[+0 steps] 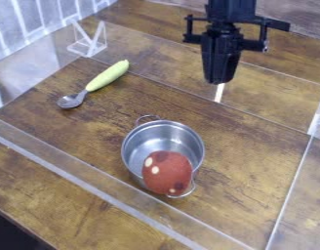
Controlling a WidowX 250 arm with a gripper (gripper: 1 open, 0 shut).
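Note:
My gripper (pixel 218 74) hangs shut over the back right of the wooden table, nothing visible between its fingers. A steel pot (pixel 147 141) with wire handles stands at the front middle, holding a red, pale-spotted round object (pixel 168 172). A yellow-handled metal spoon (pixel 108 76) lies at the back left.
A small white rack (pixel 90 43) stands at the back left near a white barred edge. Clear panels border the table at left and right. The wooden surface (pixel 248 146) right of the pot is clear.

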